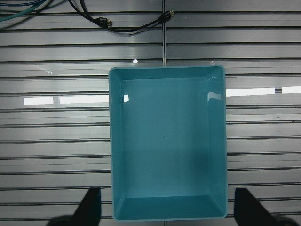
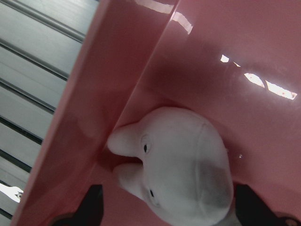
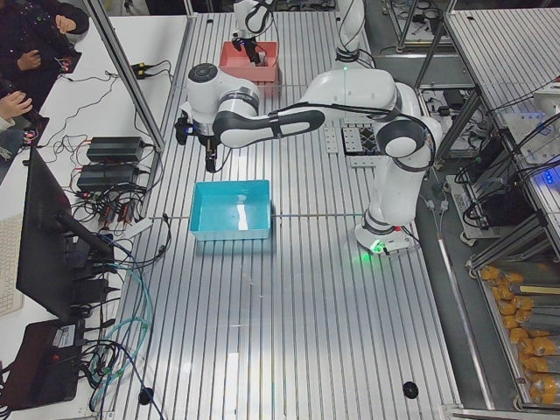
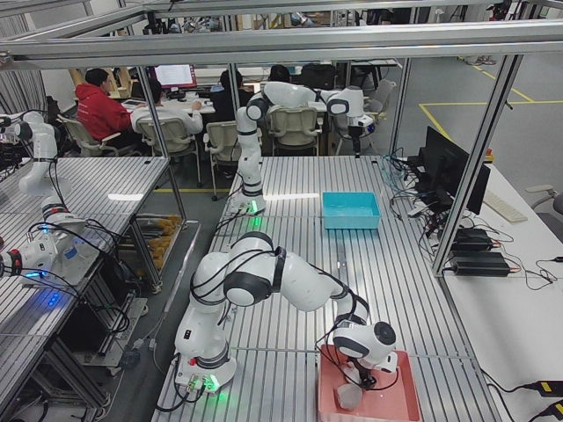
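A white plush toy with long ears and small eyes (image 2: 183, 165) lies in the pink bin (image 4: 396, 404) against its wall. My right gripper is lowered into that bin, its open fingers on either side of the toy. My left gripper hangs open with nothing between its fingers, above and beside an empty teal bin (image 1: 164, 136) that fills the middle of the left wrist view.
The slatted metal table (image 3: 306, 306) is clear around the teal bin. Cables (image 1: 131, 28), monitors (image 4: 440, 167) and an aluminium frame post (image 4: 475, 158) line one edge. Both arm bases stand along the opposite edge.
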